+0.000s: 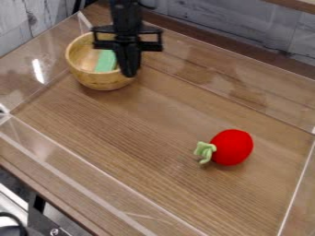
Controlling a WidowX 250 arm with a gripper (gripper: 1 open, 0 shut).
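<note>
A black robot gripper [122, 50] hangs over the right part of a wooden bowl [88, 71] at the upper left, its fingers shut, nothing visible between them. Inside the bowl a pale green object [106, 59] is partly hidden by the gripper. A red tomato-like object [231, 147] with a light green stem lies on the wooden table [147, 166] at the lower right.
The middle and front of the table are clear. A raised wooden edge runs along the back right. A dark round object [10, 224] shows at the lower left corner.
</note>
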